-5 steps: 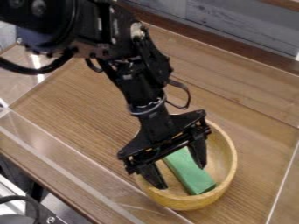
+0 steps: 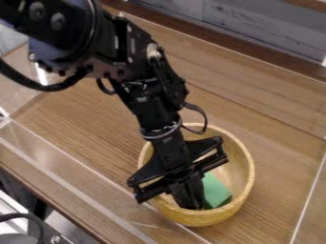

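A yellow bowl point(image 2: 235, 152) stands on the wooden table near its front, holding a green block point(image 2: 216, 190) at its right side. My black gripper point(image 2: 188, 193) reaches down into the bowl with its fingers close together beside and over the green block, which is partly hidden behind them. Whether anything is between the fingertips is hard to see.
The wooden tabletop point(image 2: 90, 110) is clear to the left and right of the bowl. A grey panelled wall runs along the back. A dark cable shows at the lower left, near the table's front edge.
My gripper's fingers have drawn together over the bowl, from wide apart to close, and now cover more of the green block. The bowl has stayed about where it was.
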